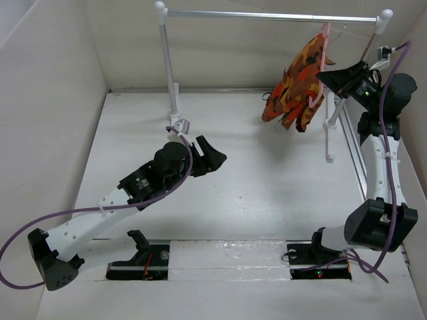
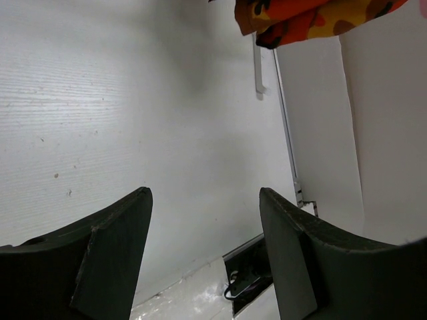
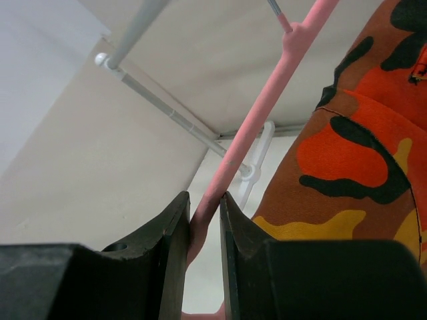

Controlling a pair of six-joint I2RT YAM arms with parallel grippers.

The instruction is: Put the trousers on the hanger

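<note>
Orange and brown camouflage trousers (image 1: 293,83) hang from a pink hanger (image 1: 325,48) near the right end of the metal rail in the top view. My right gripper is shut on the pink hanger's bar, with the trousers (image 3: 347,167) close beside it on the right. The hanger's metal hook (image 3: 274,7) leaves the right wrist view at the top, so its end is hidden there. Over the left middle of the table, my left gripper stands open and empty, well away from the trousers. Their lower edge (image 2: 300,23) shows at the top of the left wrist view.
The metal rail (image 1: 267,16) runs across the back on white posts (image 1: 167,63). My right arm is close to the right post and wall. Clear white table (image 1: 220,127) lies in the middle, with the black mounts of my two arms along the front.
</note>
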